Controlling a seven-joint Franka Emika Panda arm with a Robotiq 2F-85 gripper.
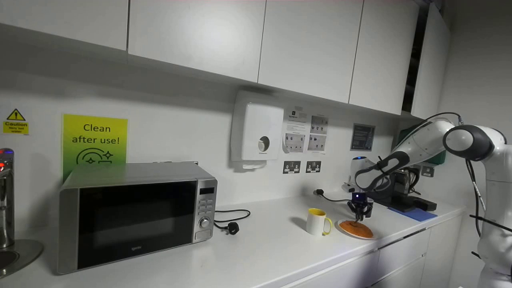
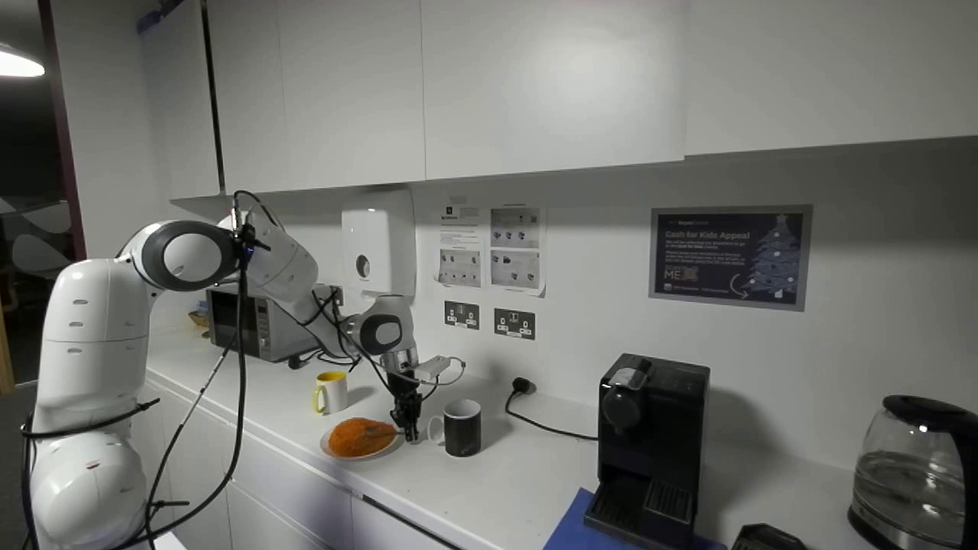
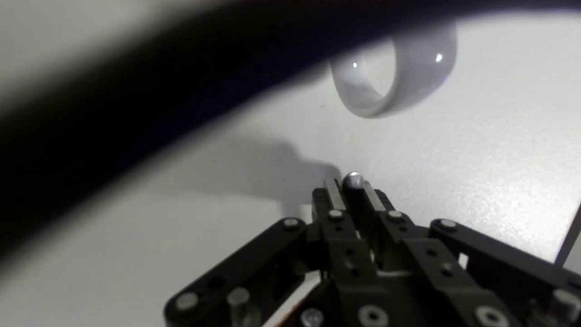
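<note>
A white plate (image 2: pixel 328 450) holds a mound of orange food (image 2: pixel 353 437) near the counter's front edge. A spoon (image 2: pixel 378 431) rests in the food, its handle running towards my gripper (image 2: pixel 409 436). My gripper (image 1: pixel 359 219) is low beside the plate, pointing down, with its fingers close together. In the wrist view, the rounded metal end of the spoon handle (image 3: pixel 354 180) shows between the fingertips of my gripper, which is shut on it. The spoon's bowl is hidden in that view.
A black mug (image 2: pixel 462 428) with a pale handle stands close to the gripper. The yellow-and-white mug (image 1: pixel 315 223) is on the plate's other side. Further off are the microwave (image 1: pixel 139 216) and a black coffee machine (image 2: pixel 652 431). Free counter lies between microwave and yellow mug.
</note>
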